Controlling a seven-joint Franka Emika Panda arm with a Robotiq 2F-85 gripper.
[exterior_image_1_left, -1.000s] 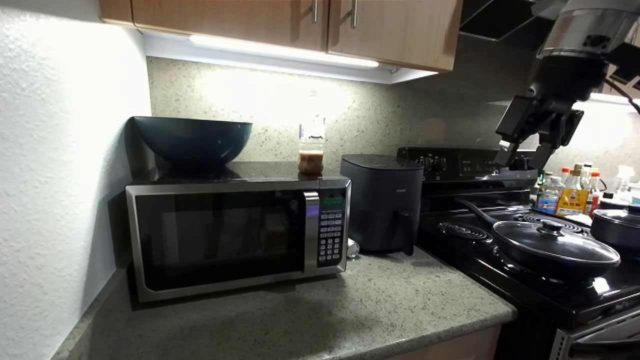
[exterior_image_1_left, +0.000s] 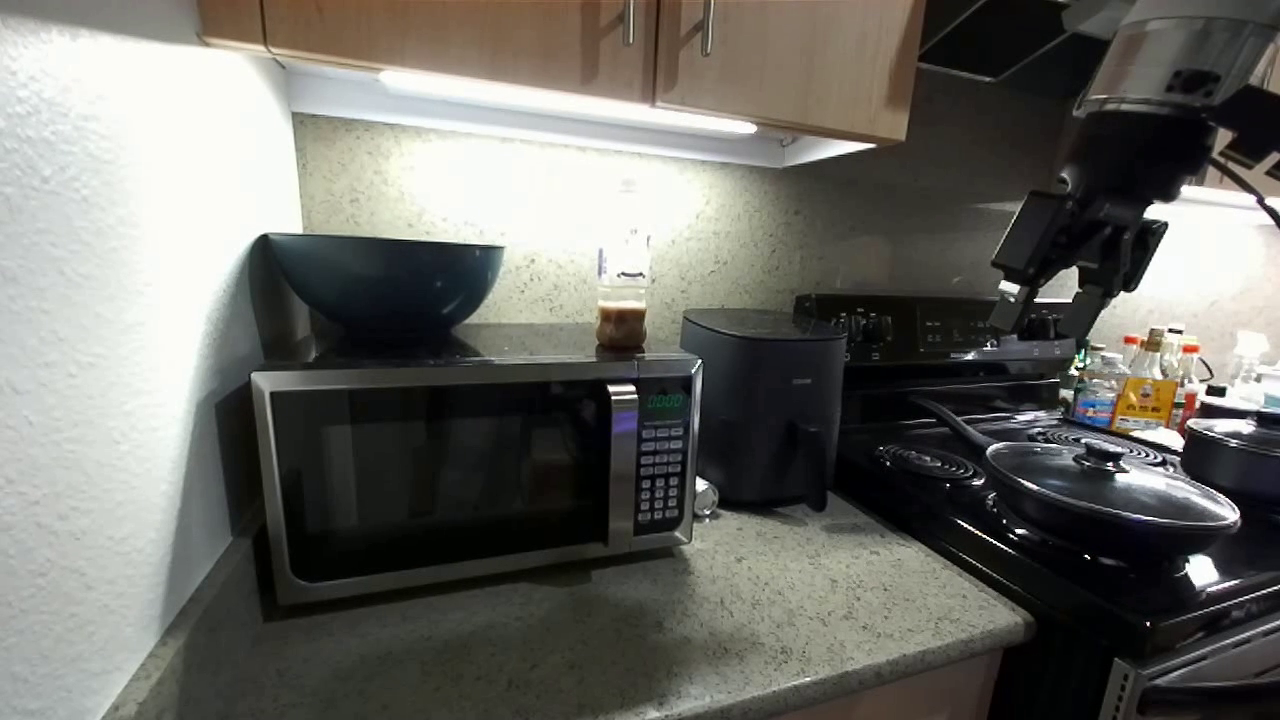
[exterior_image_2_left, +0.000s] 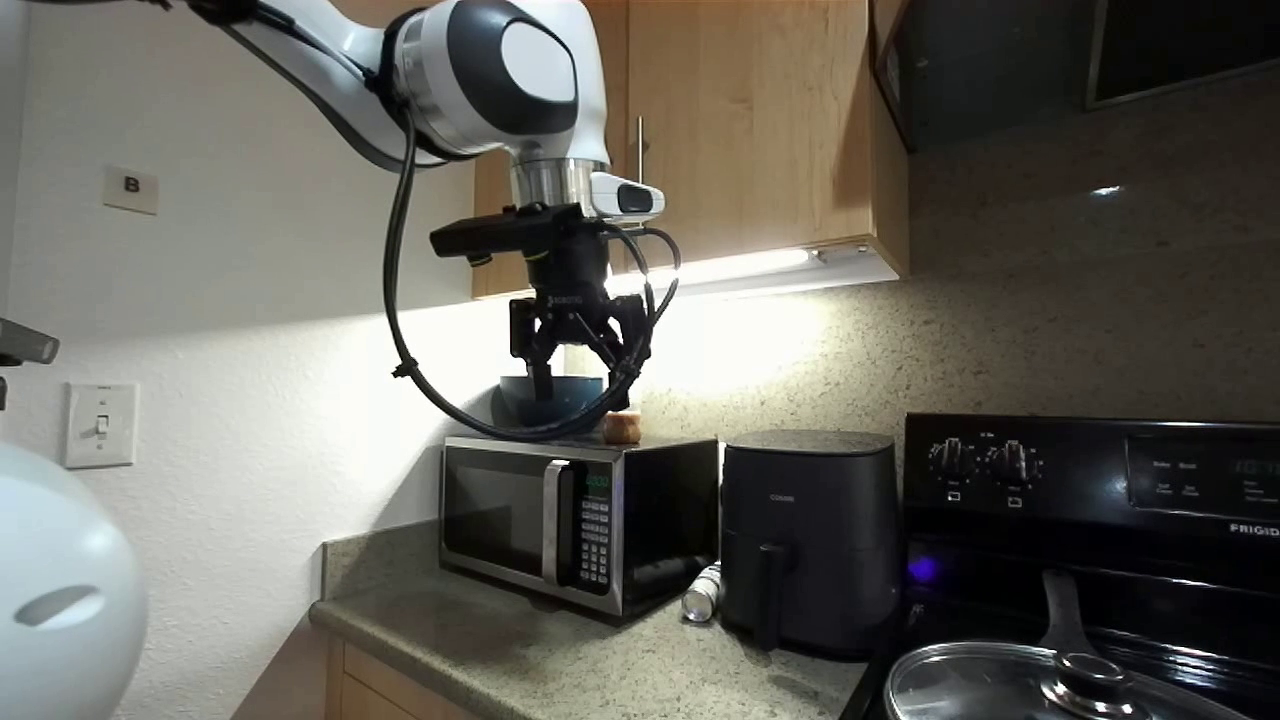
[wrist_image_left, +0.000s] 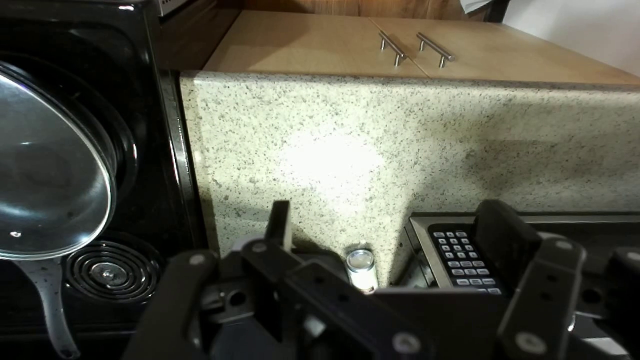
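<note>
My gripper (exterior_image_1_left: 1042, 314) hangs high in the air with its fingers pointing down and spread apart, open and empty. Seen from the wrist, its two fingers (wrist_image_left: 280, 223) frame bare counter and part of the microwave, with a wide gap between them. A silver microwave (exterior_image_1_left: 477, 480) stands shut on the counter. On top of it are a dark teal bowl (exterior_image_1_left: 384, 282) and a clear bottle (exterior_image_1_left: 621, 322) with brown liquid at the bottom. In the second exterior view the gripper (exterior_image_2_left: 581, 389) partly covers the bowl (exterior_image_2_left: 518, 398).
Right of the microwave stands a black air fryer (exterior_image_1_left: 768, 408), with a small can (exterior_image_2_left: 702, 594) lying between them. A lidded pan (exterior_image_1_left: 1104, 492) sits on the black stove. Wall cabinets (exterior_image_1_left: 480, 48) hang above. The front of the granite counter (exterior_image_1_left: 768, 612) is clear.
</note>
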